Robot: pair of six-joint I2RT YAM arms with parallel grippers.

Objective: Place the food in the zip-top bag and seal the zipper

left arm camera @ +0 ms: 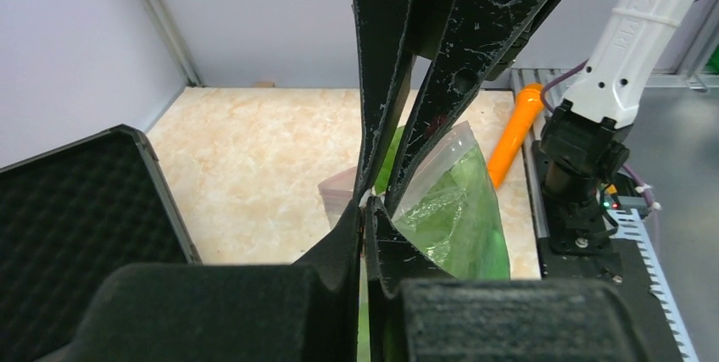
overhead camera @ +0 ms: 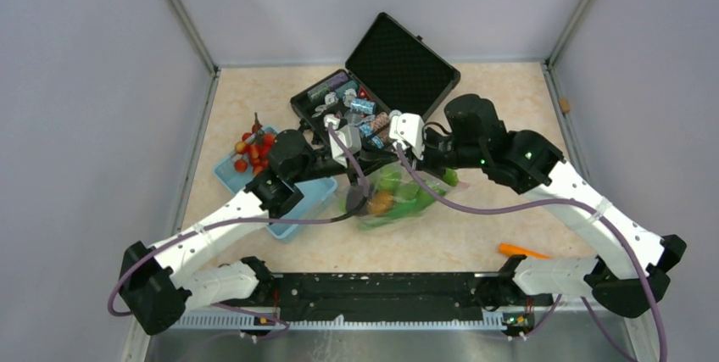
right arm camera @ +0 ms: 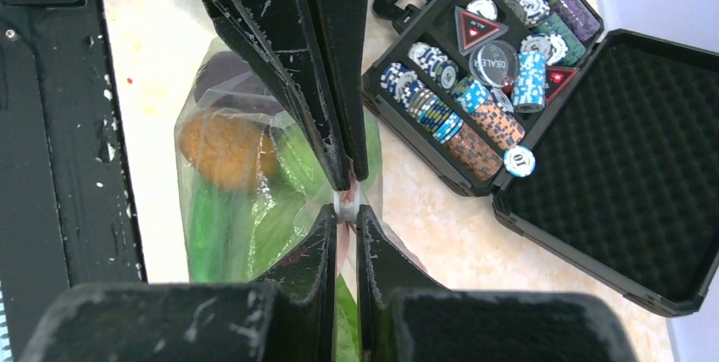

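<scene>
The clear zip top bag (overhead camera: 396,197) lies at mid-table, with green, brown and dark food inside showing through the film. Its pinkish top edge shows in the left wrist view. My right gripper is shut on the small white zipper slider (right arm camera: 346,206). Close against it, my left gripper is shut, and a thin bit of pinkish bag edge shows at its tips in the right wrist view. The two grippers' tips nearly touch. From above, the arms hide most of the bag's mouth, so how much of the zipper is closed cannot be seen.
A blue tray (overhead camera: 320,193) with tomatoes (overhead camera: 257,151) stands on the left. Behind the grippers lies an open black case (right arm camera: 593,247) of poker chips. An orange stick-like object (overhead camera: 523,251) rests at the front right. Bare table lies right of the bag.
</scene>
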